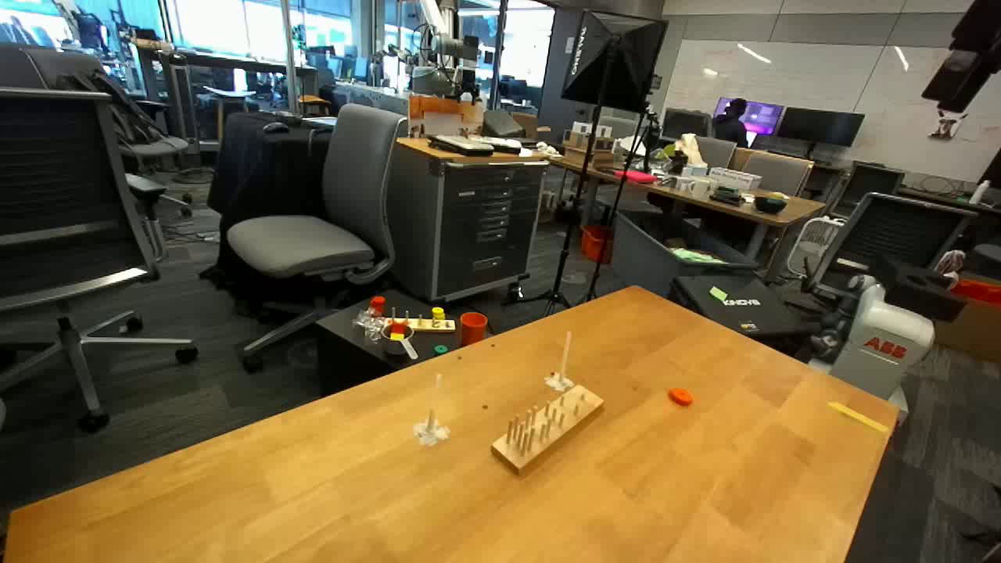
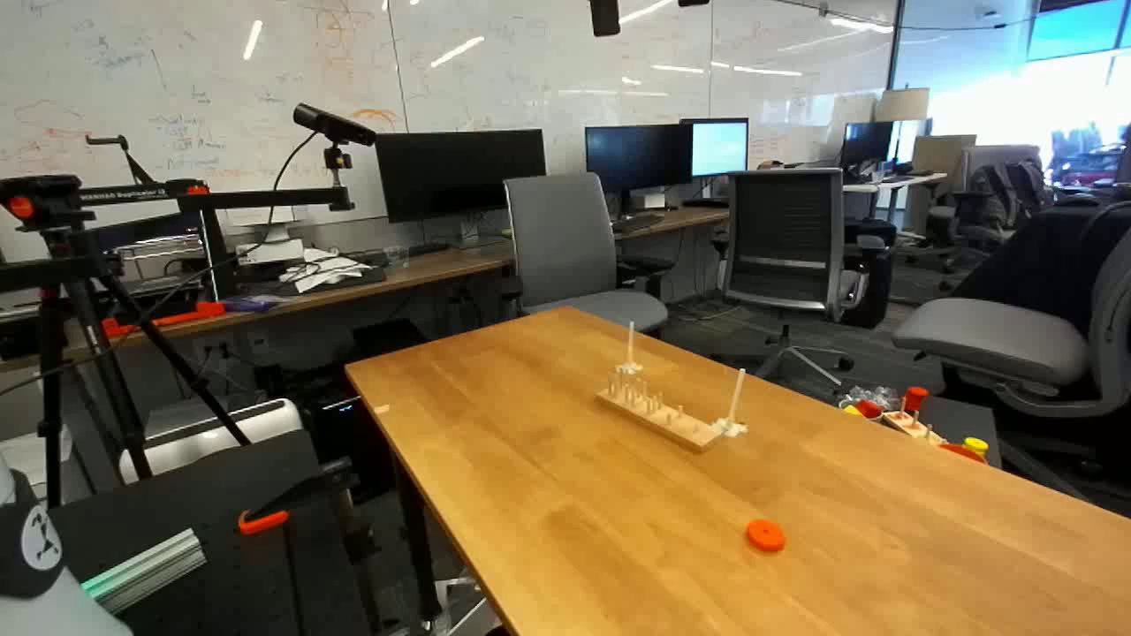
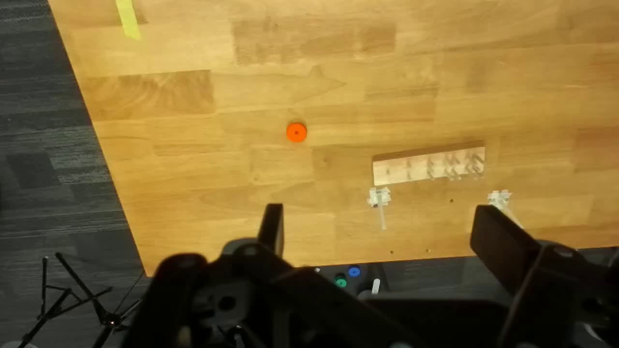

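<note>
An orange disc (image 3: pixel 296 132) with a small centre hole lies flat and alone on the wooden table. The peg board (image 3: pixel 429 165), a pale wooden block with several upright pegs, rests on the tabletop; no pieces show on its pegs in exterior view 1. Close beside it, two thin white rods stand taped to the table, one rod (image 1: pixel 565 355) near the board's far end and another rod (image 1: pixel 438 402) to its left. High over the table, my gripper is open, its fingers wide apart with nothing between them. Both exterior views show part of the gripper at the top edge.
A low dark stand past the table edge carries an orange cup (image 1: pixel 473 328), a second peg board (image 1: pixel 422 324) and small coloured pieces. Yellow tape (image 1: pixel 859 417) marks one table corner. Wide stretches of the tabletop (image 2: pixel 509 424) are clear around the disc and board.
</note>
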